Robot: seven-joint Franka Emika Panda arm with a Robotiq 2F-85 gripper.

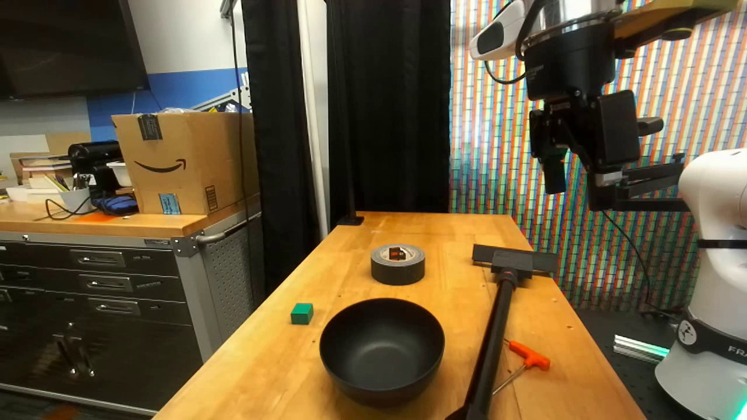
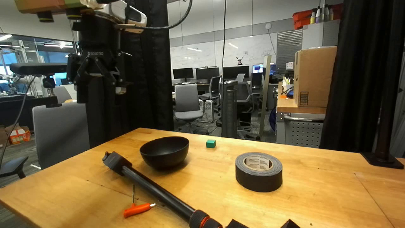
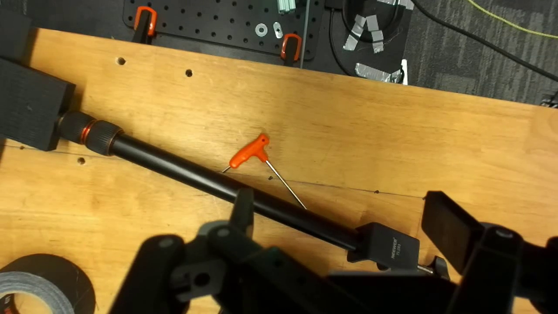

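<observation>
My gripper is open, with nothing between its spread fingers, and hangs high above the right side of the table. In exterior view 1, a small green cube (image 1: 302,314) rests on the wood to the left of an empty black bowl (image 1: 381,350). A roll of dark tape (image 1: 397,265) lies flat farther back. Below the gripper in the wrist view runs a long black pole (image 3: 178,162), and an orange-handled hex key (image 3: 251,151) lies beside it, its shaft tip touching or passing under the pole. The wrist view shows neither the cube nor the bowl.
The wooden table (image 2: 326,190) has bare room around the tape and the cube. A flat black block (image 3: 31,104) sits at one pole end, a clamp head (image 3: 389,246) at the other. A black stand base (image 2: 381,160) occupies the far corner in exterior view 2.
</observation>
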